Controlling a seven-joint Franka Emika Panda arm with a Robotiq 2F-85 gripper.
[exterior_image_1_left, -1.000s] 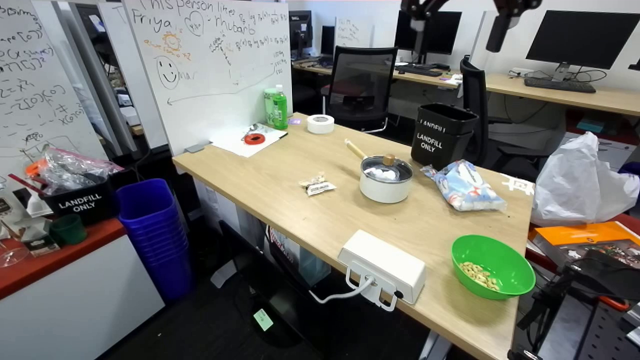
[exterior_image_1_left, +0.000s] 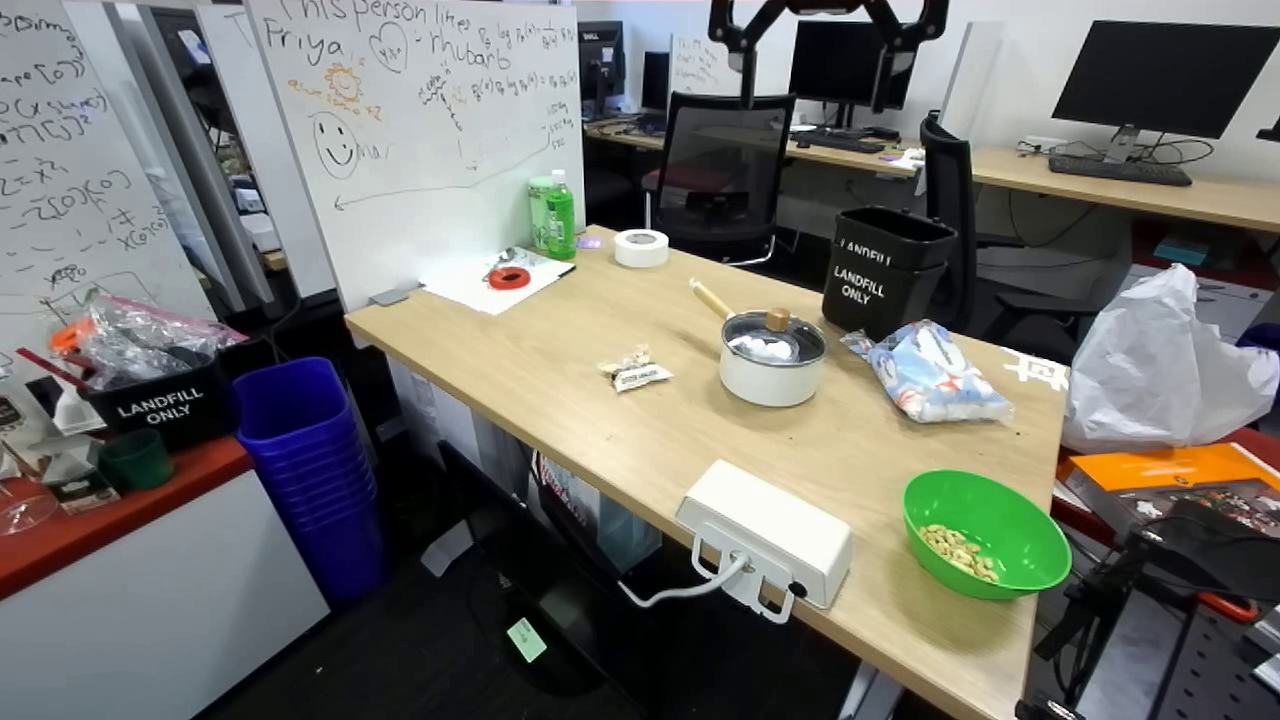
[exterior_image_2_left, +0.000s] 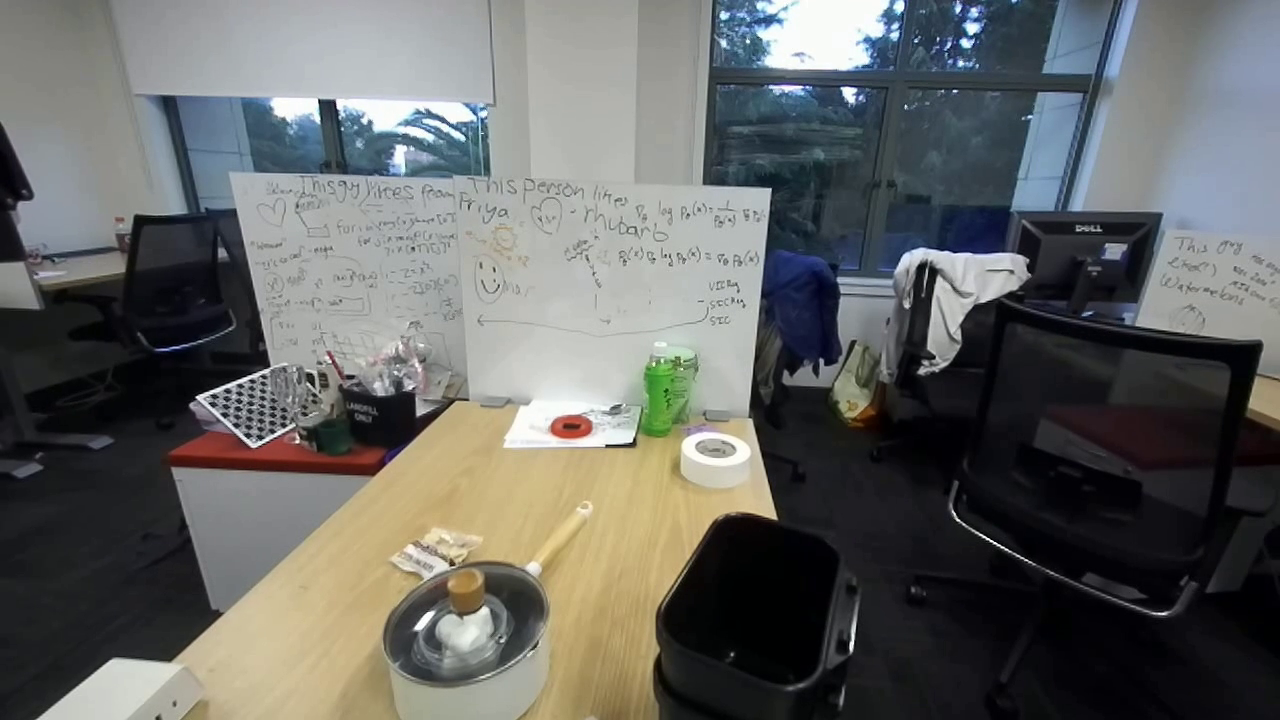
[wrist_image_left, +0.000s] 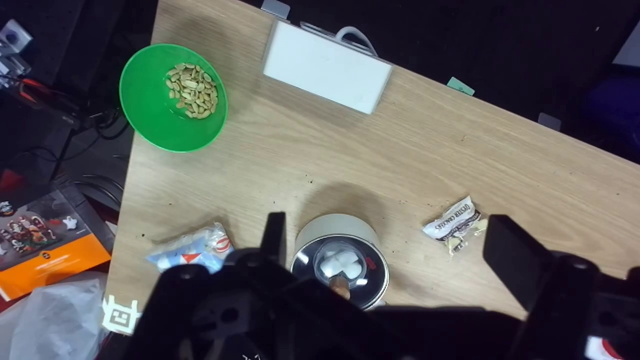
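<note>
My gripper (exterior_image_1_left: 818, 94) hangs high above the table, its two fingers wide apart and nothing between them. In the wrist view, one black finger (wrist_image_left: 274, 237) shows left of the white pot (wrist_image_left: 336, 224) and the other right of the cracker wrapper (wrist_image_left: 454, 219). A glass lid with a wooden knob (exterior_image_1_left: 779, 319) covers the pot, and white pieces show through it. The wrapper (exterior_image_1_left: 635, 370) lies crumpled beside the pot. Toward the table's near right corner stands a green bowl (exterior_image_1_left: 1020, 528) with pale oval pieces inside. A bag of marshmallows (exterior_image_1_left: 930, 370) lies right of the pot.
A white box (exterior_image_1_left: 768, 528) with a cable sits on the near table edge. Black bins (exterior_image_1_left: 882, 270) stand behind the pot, open at the top. Tape (exterior_image_1_left: 641, 248) and a green bottle (exterior_image_1_left: 560, 216) are at the far end. Bare wood lies left of the wrapper.
The gripper has moved left in exterior view 1 and turned somewhat, staying high over the table. The objects on the table have not moved.
</note>
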